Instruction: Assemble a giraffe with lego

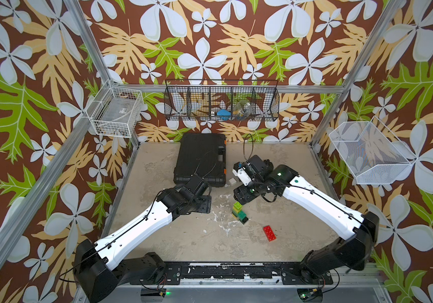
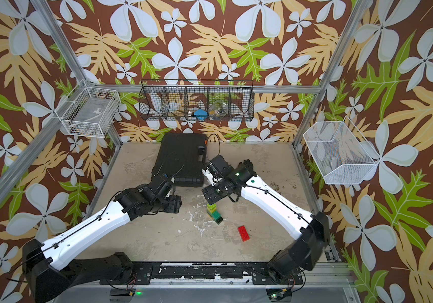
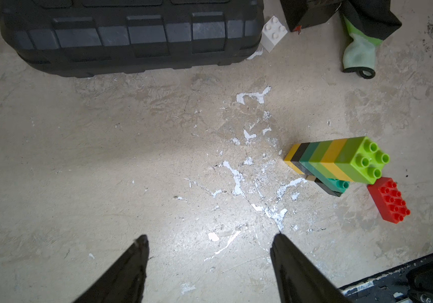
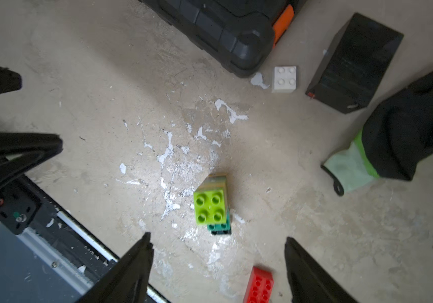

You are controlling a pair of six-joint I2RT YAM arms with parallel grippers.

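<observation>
A tower of stacked bricks (image 3: pixel 335 159) stands on the table with bands of yellow, black, green shades and yellow. Its top is a lime brick (image 4: pixel 210 207) with bare studs, and a teal brick (image 3: pixel 341 185) juts out low on one side. Just in front lies a red brick (image 1: pixel 269 232). My right gripper hangs above the tower, fingers spread and nothing held. My left gripper is over bare table to the tower's left, also open and empty. A white brick (image 4: pixel 284 79) rests near the black case.
The black case (image 1: pixel 199 159) takes up the back left of the table. Right of it are a black box (image 4: pixel 356 63) and a black glove (image 4: pixel 413 126). Bare table lies on the left and at the front.
</observation>
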